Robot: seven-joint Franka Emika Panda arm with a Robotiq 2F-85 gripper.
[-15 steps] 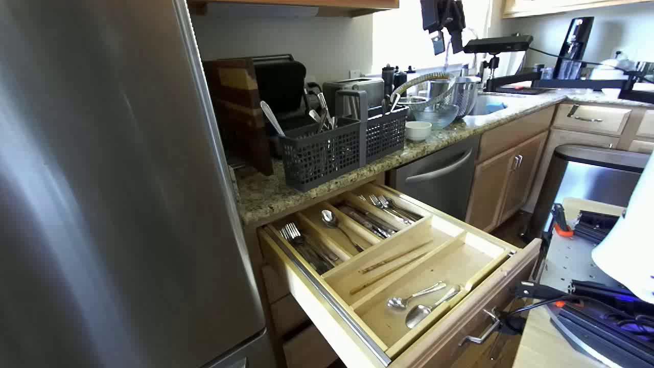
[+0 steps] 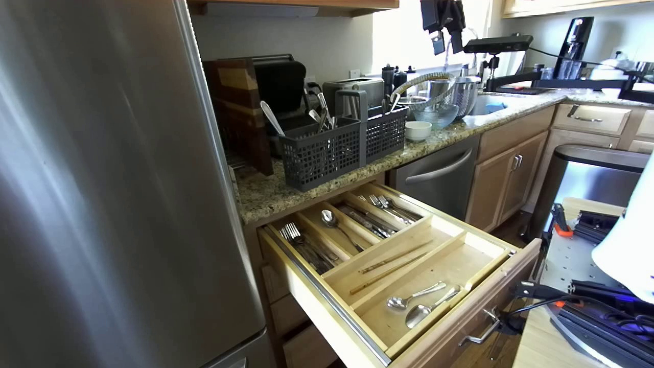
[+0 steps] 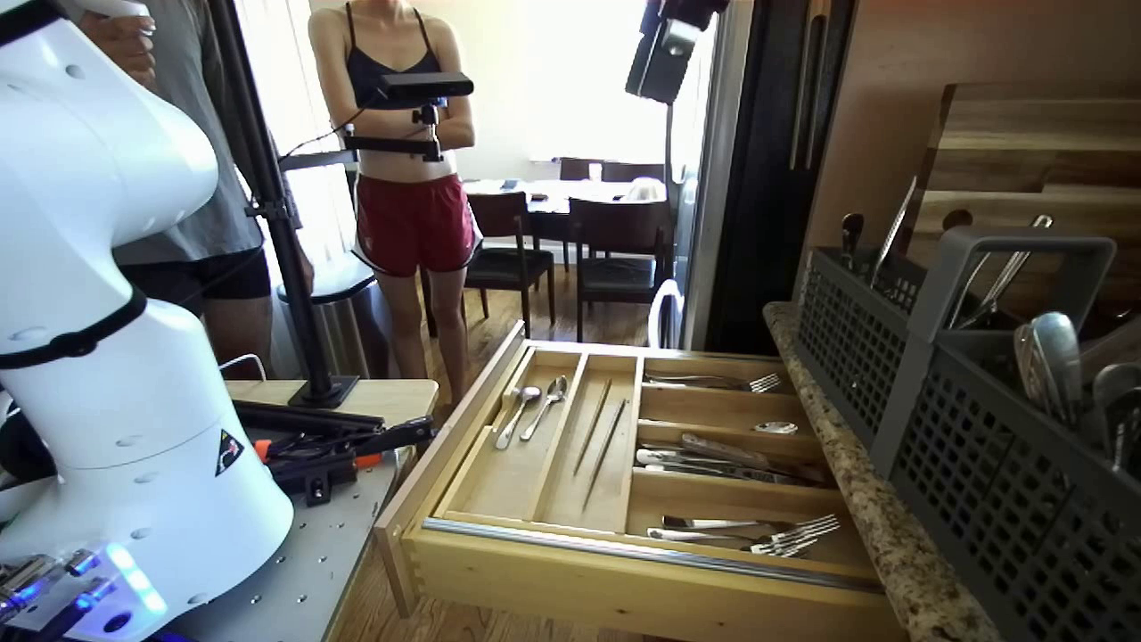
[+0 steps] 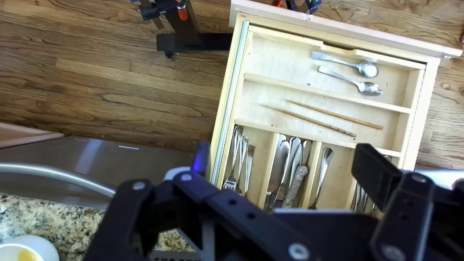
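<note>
My gripper stands open high above a pulled-out cutlery drawer, nothing between its fingers. Its dark parts also show at the top edge of both exterior views. The wooden drawer [image 2: 339,308] has several compartments. Two spoons [image 2: 418,316] lie in the front one, and two chopsticks [image 4: 335,114] rest in the long one behind it. Across the back are forks [image 3: 797,535], knives [image 4: 292,172], a single spoon [image 2: 329,217] and more forks [image 2: 291,232]. In the wrist view the right-hand finger partly covers the last rear compartment.
A grey cutlery basket [image 2: 322,156] with utensils stands on the granite counter [image 2: 263,199], close behind the drawer. The steel fridge [image 2: 122,184] borders one side, the dishwasher [image 2: 438,181] the other. A white bowl [image 2: 418,131] sits near the counter edge. Two people stand beyond the drawer.
</note>
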